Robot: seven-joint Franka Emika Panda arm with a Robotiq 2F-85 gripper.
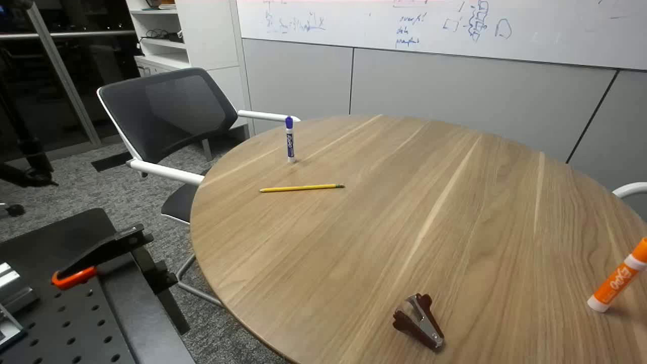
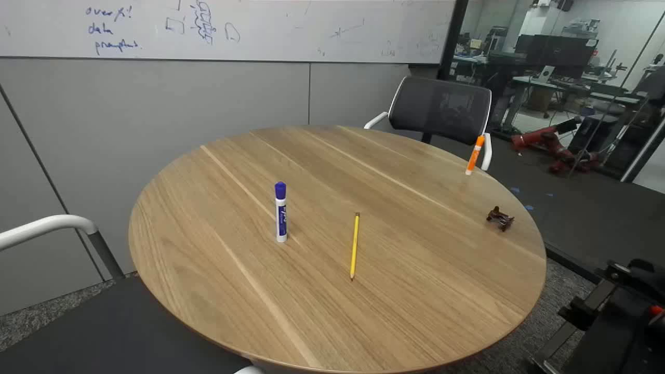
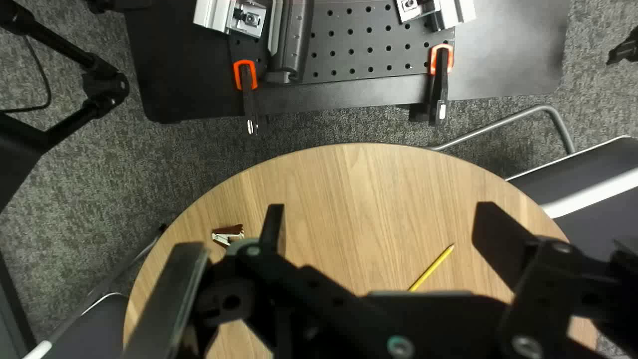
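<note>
Only in the wrist view does my gripper appear; its fingers stand wide apart above the round table, with nothing between them. A yellow pencil [image 1: 302, 188] lies flat on the wood, partly hidden behind the gripper from above. The blue-capped marker [image 2: 281, 213] stands upright, cap on top. Over on the other side, an orange marker [image 1: 618, 276] also stands on its end, leaning in the picture. A dark brown staple remover [image 1: 419, 321] rests near the rim. Neither marker can be made out in the wrist view.
The round wooden table [image 2: 399, 311] has wide bare stretches between the objects. A black perforated bench [image 3: 359, 54] with orange-tipped clamps is separated from it by a strip of carpet. Chairs [image 1: 170, 115] stand close around the rim.
</note>
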